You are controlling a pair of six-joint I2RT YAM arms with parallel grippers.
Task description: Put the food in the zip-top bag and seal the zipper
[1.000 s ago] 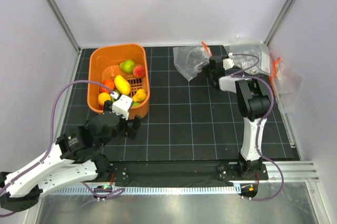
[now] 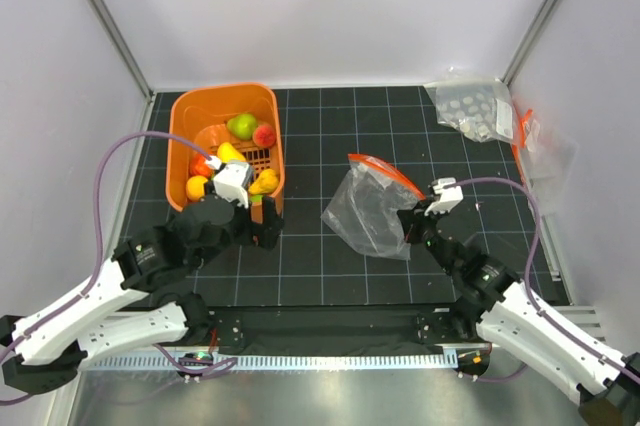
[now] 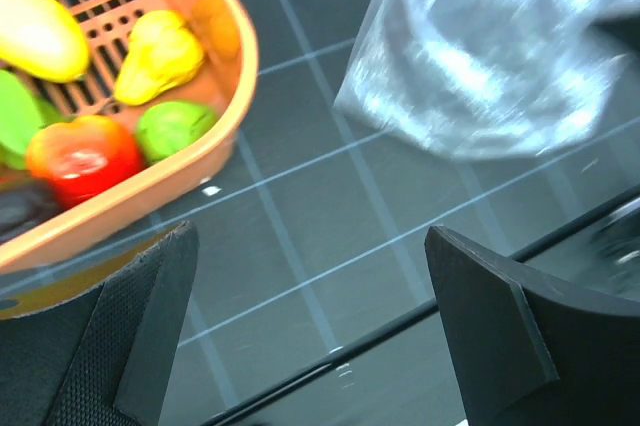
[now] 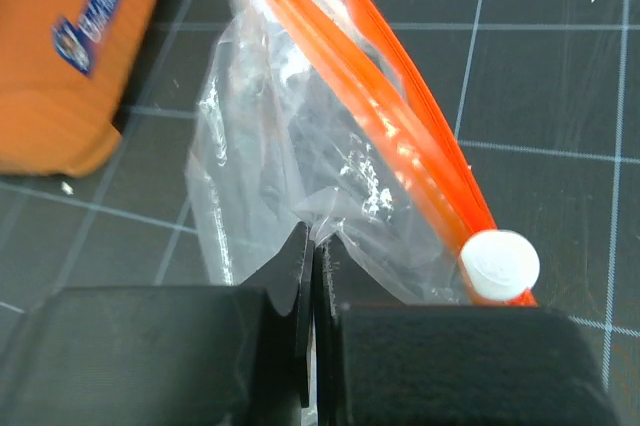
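Observation:
A clear zip bag [image 2: 365, 211] with an orange zipper and white slider [image 4: 498, 264] is held up above the middle of the mat, my right gripper [image 2: 410, 226] shut on its plastic near the zipper. An orange basket [image 2: 185, 111] at the left holds food: a green pear [image 2: 243, 126], a peach [image 2: 264, 136], yellow pieces and, in the left wrist view, a red apple [image 3: 80, 156] and a green fruit [image 3: 172, 126]. My left gripper stands open above the basket's front right edge, nothing between its fingers.
More clear bags [image 2: 475, 111] lie at the back right against the wall. The middle front and back of the mat [image 2: 320, 276] are bare.
My right gripper has brought the bag from the back middle straight toward the front. My left gripper has moved slightly right.

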